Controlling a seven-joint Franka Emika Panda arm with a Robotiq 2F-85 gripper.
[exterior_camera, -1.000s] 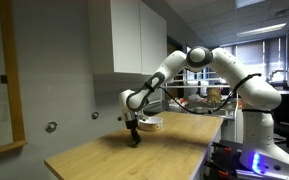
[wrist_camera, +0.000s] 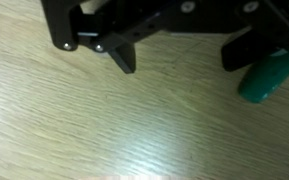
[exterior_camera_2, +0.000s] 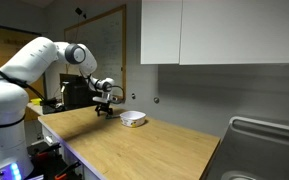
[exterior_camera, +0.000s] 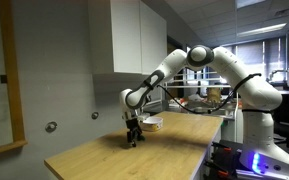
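Low over the wooden table (exterior_camera: 104, 160), my gripper (exterior_camera: 134, 142) points downward. In the wrist view the gripper is open, its two dark fingers wide apart with only bare tabletop between them. A green object (wrist_camera: 267, 80) with a rounded end shows at the right, partly hidden behind the right finger; it lies outside the gap. I cannot tell what the green object is. Exterior view 2 has the gripper (exterior_camera_2: 106, 113) at the far part of the table, left of a white bowl-like container (exterior_camera_2: 133, 118).
The white container (exterior_camera: 151, 123) stands behind the gripper, close to the wall. White cabinets (exterior_camera_2: 234, 35) overhang the back of the table. Much of the tabletop (exterior_camera_2: 154, 145) is clear, and a sink (exterior_camera_2: 249, 155) lies beyond its right end.
In exterior view 1 the gripper and wrist have shifted slightly and turned a little. The white container has stayed in place.
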